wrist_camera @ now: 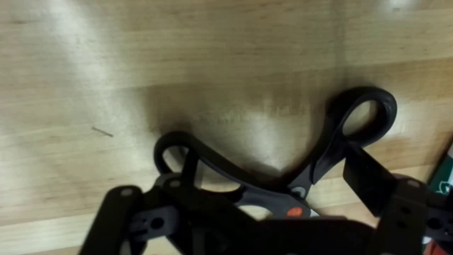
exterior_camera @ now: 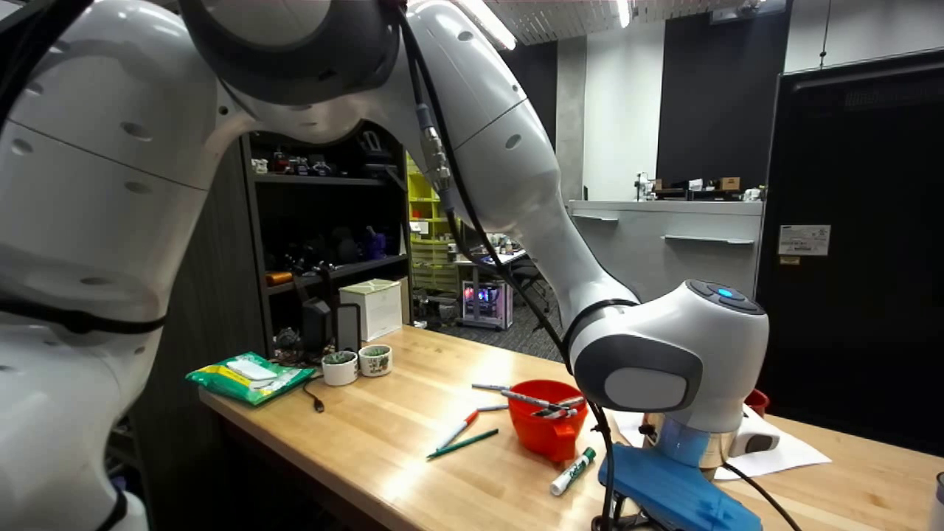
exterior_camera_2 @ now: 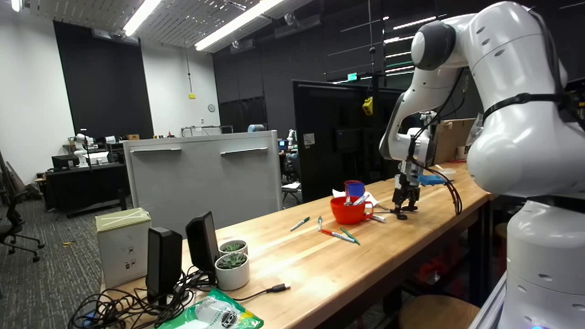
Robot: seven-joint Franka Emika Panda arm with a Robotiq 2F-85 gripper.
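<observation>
My gripper holds a pair of black scissors (wrist_camera: 221, 168) on its open fingers, the two handle loops spread apart just above the wooden table. An orange mark shows near the pivot, and the blades are mostly hidden under the gripper body. The gripper's fingers (wrist_camera: 365, 182) are wide apart, one by each handle, with the scissors' middle in the gap. In exterior view 2 the gripper points down close to the tabletop, to the right of the red mug (exterior_camera_2: 351, 210). In exterior view 1 the arm's wrist hides most of the gripper.
Pens stick out of the red mug (exterior_camera: 540, 425). A green-and-white marker (exterior_camera: 573, 470) lies beside it, and several more pens lie on its other side. White paper (exterior_camera: 779, 456) is spread behind the wrist. Potted plants (exterior_camera: 375, 360) and a green bag (exterior_camera: 252, 379) stand farther off.
</observation>
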